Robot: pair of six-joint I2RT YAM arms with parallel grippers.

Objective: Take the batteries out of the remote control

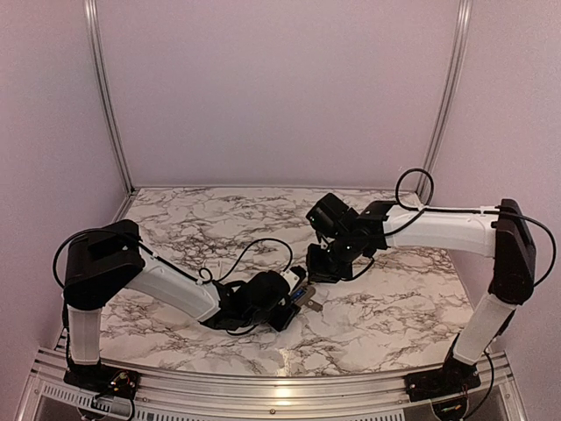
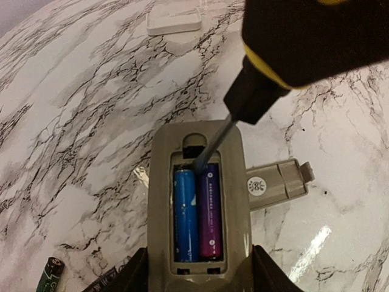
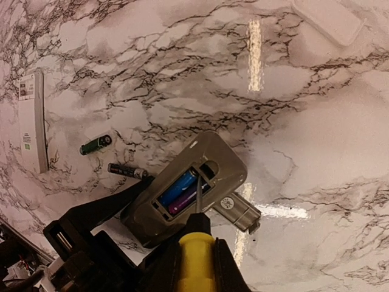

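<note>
The grey remote (image 2: 161,194) is gripped by my left gripper, its battery bay open with a blue battery (image 2: 185,213) and a purple battery (image 2: 209,213) inside. The detached-looking cover (image 2: 276,182) extends to its right. My right gripper is shut on a screwdriver (image 3: 196,255) with a yellow and black handle; its thin blade reaches the end of the bay by the tops of the batteries. In the top view both grippers meet at the centre front.
A green battery (image 3: 95,144) and a dark battery (image 3: 124,170) lie loose beside the remote. A white remote (image 3: 30,121) and a white plastic piece (image 3: 328,18) lie farther off on the marble table (image 3: 304,134). The back of the table is mostly clear.
</note>
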